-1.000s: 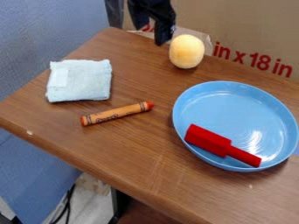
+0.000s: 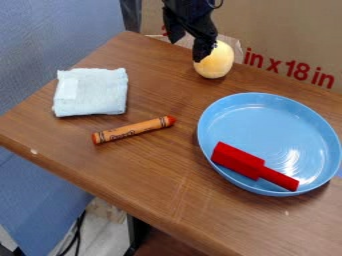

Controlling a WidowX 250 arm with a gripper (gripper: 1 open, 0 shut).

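My dark gripper (image 2: 190, 36) is at the top centre, low over a round pale-yellow object (image 2: 213, 63) near the back of the wooden table, partly covering its upper part; whether the fingers are open or shut is unclear. A blue plate (image 2: 269, 110) at the right holds a red object with a handle (image 2: 239, 160). An orange crayon (image 2: 134, 130) lies in the middle-left, and a folded pale cloth (image 2: 90, 90) lies at the left.
A cardboard box (image 2: 287, 40) with red lettering stands along the back. The table's left edge borders blue fabric (image 2: 40, 190). The front and centre of the table are clear.
My gripper has come down and to the right from its position about a second ago, closer to the yellow object. The objects on the table appear unmoved.
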